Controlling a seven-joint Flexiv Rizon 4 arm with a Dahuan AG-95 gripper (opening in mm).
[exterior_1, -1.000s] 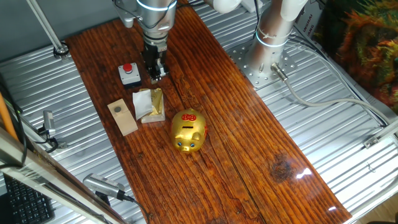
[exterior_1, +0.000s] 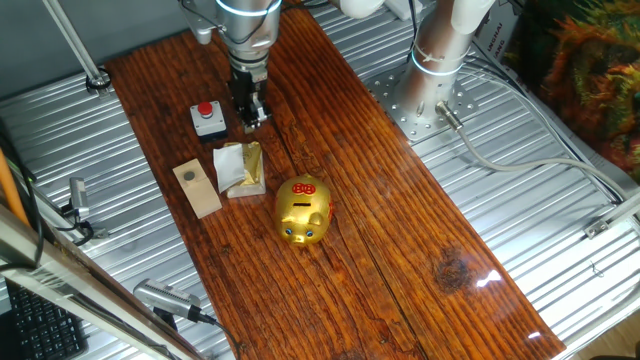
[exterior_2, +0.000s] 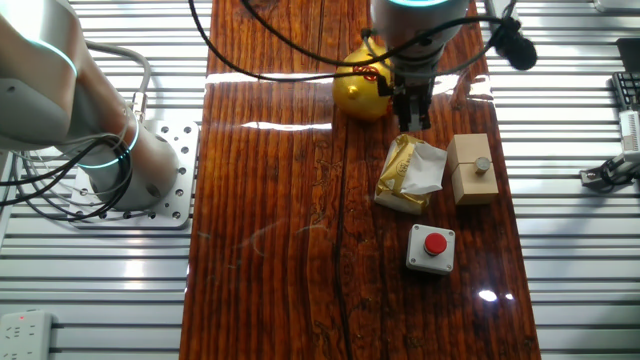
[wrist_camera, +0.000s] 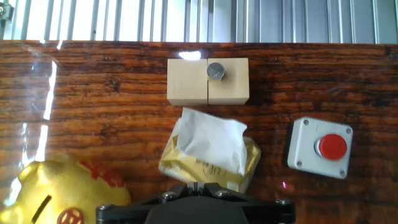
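Note:
My gripper (exterior_1: 256, 122) hangs above the table, apart from the objects, near the gold-and-white packet. In the wrist view the fingertips of the gripper meet at the bottom edge, shut with nothing visible between them. A round metal disc, coin-like (wrist_camera: 216, 71) rests on a pale wooden block (wrist_camera: 186, 83) that has a seam across its middle. The gold piggy bank (exterior_1: 304, 216) has a dark slot on top and red markings. Gold wrapping and a white paper flap cover the packet (wrist_camera: 211, 146). A grey box carries a red button (wrist_camera: 333, 147).
The wooden tabletop (exterior_1: 400, 250) is clear over a wide area beyond the piggy bank. Black cables (exterior_2: 300, 75) loop around the arm. A camera-like device (exterior_1: 168, 298) sits beside the table's edge. The arm's base (exterior_1: 420, 105) stands on the ribbed metal surface.

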